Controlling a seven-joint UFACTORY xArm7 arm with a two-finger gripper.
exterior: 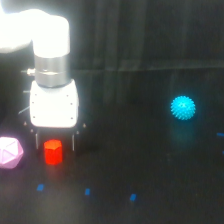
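My white gripper (55,135) hangs low at the left of the camera view, with its thin fingers spread on either side of a small red block (53,153). The fingers appear open, apart from the block's sides. At the left edge lies a pink faceted ball (8,151). A cyan spiky ball (183,108) sits on the right of the dark surface (130,150).
Small blue marks (87,191) dot the surface along the front and at the right edge. The middle and front right of the surface are clear. A dark backdrop fills the back.
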